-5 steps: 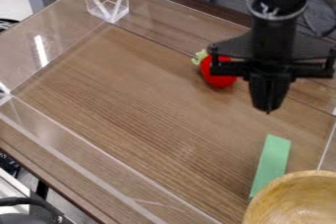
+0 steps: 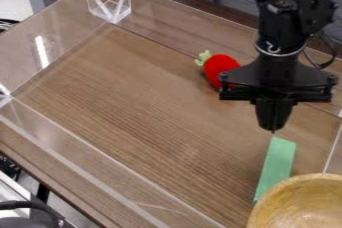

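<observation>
My gripper (image 2: pixel 274 112) hangs over the right side of the wooden table, shut, with nothing visible between its fingers. Behind it, partly hidden by the arm, lies a red object with a green top (image 2: pixel 217 70). Below the gripper, toward the front, a flat green rectangular piece (image 2: pixel 274 172) lies on the table, beside a yellow bowl (image 2: pixel 307 207) that is cut off by the bottom right corner.
A clear plastic holder (image 2: pixel 110 4) stands at the back left. The table's left and centre are otherwise bare. Dark cables run along the back right.
My gripper has moved slightly, showing more of the red object behind it. The objects on the table appear unmoved.
</observation>
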